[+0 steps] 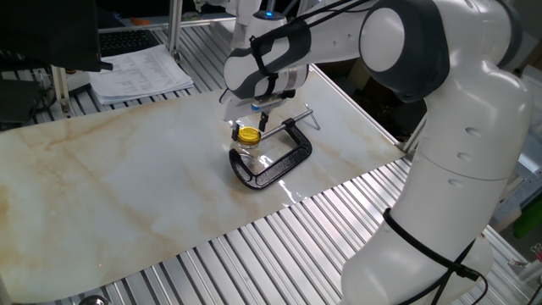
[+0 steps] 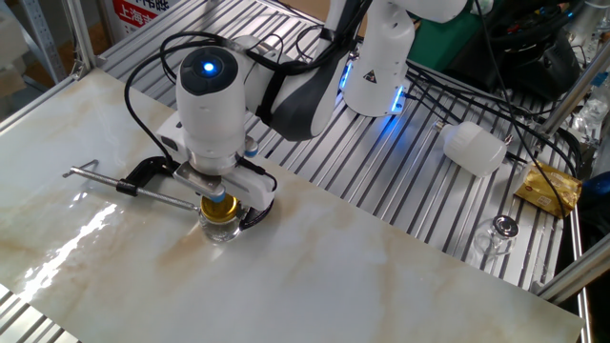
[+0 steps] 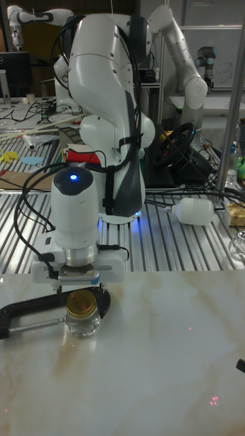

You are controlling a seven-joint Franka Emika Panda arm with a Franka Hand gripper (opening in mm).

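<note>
A clear glass jar [image 2: 223, 231] with a gold-yellow lid [image 1: 249, 135] stands upright on the marble-patterned board. My gripper [image 1: 250, 130] points down over it, open, one dark finger [image 1: 264, 121] on either side of the lid with a gap showing. A black C-clamp [image 1: 284, 169] lies on the board around the jar's side. Its steel screw [image 2: 152, 196] reaches up to the jar; whether it touches the glass I cannot tell. In the third exterior view, the jar sits just in front of the gripper body, and the far finger is partly hidden.
Free room covers most of the marble board [image 1: 110, 203]. On the slatted metal table lie a white bulb-shaped object [image 2: 474, 149], a small glass jar [image 2: 498, 235] and a yellow packet [image 2: 548, 189]. Papers [image 1: 140, 76] lie behind the board.
</note>
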